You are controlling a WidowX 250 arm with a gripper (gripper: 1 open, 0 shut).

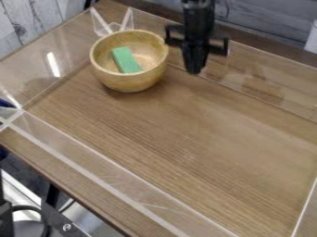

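Note:
My gripper [196, 61] is a dark, motion-blurred shape at the top centre, pointing down just right of a round wooden bowl [132, 81]. Its fingers are too blurred to tell how they stand, and I see nothing held. A green block [125, 59] lies inside the bowl.
A white wire-like object [111, 20] stands behind the bowl. The wooden table [186, 167] is bare across its front and right. Dark equipment [25, 222] sits at the bottom left corner.

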